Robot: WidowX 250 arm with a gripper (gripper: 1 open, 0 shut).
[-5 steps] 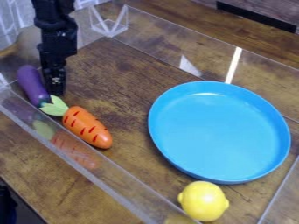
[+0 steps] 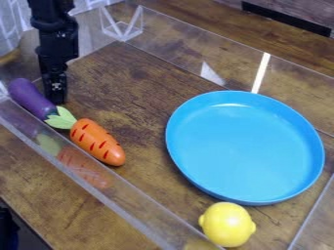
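Note:
My black gripper point(image 2: 55, 80) is at the upper left, low beside a purple eggplant toy point(image 2: 31, 100). Its dark fingers blend with the shadow behind them, so their opening is hard to make out. An orange carrot toy point(image 2: 98, 142) lies just right of the eggplant, nearer the camera. A large blue plate point(image 2: 243, 146) sits on the right half of the wooden surface.
A yellow lemon toy point(image 2: 228, 224) sits at the bottom, below the plate. A clear plastic wall point(image 2: 131, 210) runs diagonally along the lower left. The middle between gripper and plate is bare wood.
My gripper has moved slightly to the left since about a second ago. The other toys and plate are unchanged, but the eggplant's far end has shifted left.

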